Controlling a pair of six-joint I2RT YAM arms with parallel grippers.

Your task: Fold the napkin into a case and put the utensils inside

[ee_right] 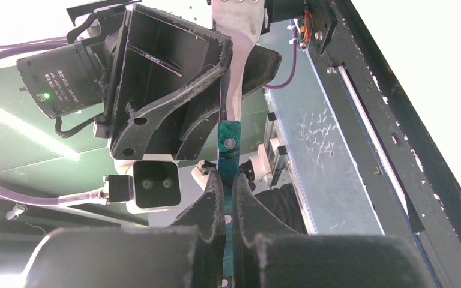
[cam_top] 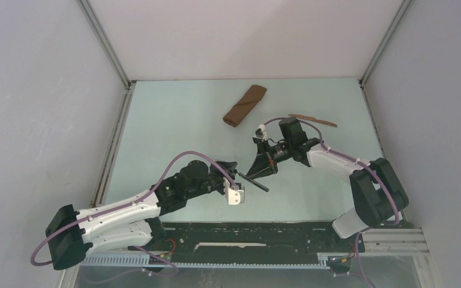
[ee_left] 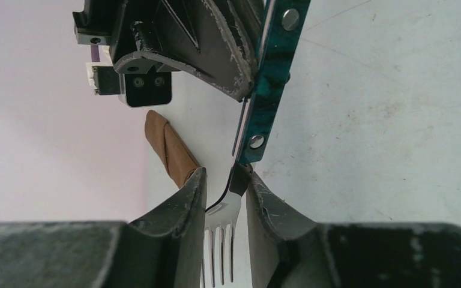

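Note:
A fork with a dark green riveted handle [ee_left: 269, 78] is held in the air, its tines [ee_left: 219, 246] pointing down in the left wrist view. My right gripper [cam_top: 248, 175] is shut on that handle. My left gripper [cam_top: 235, 175] has its fingers round the fork's neck; whether they grip it is unclear. The brown folded napkin [cam_top: 245, 105] [ee_left: 168, 147] lies at the back middle of the table.
A wooden utensil [cam_top: 312, 120] lies at the back right, behind my right arm. The table's left half [cam_top: 159, 120] is clear.

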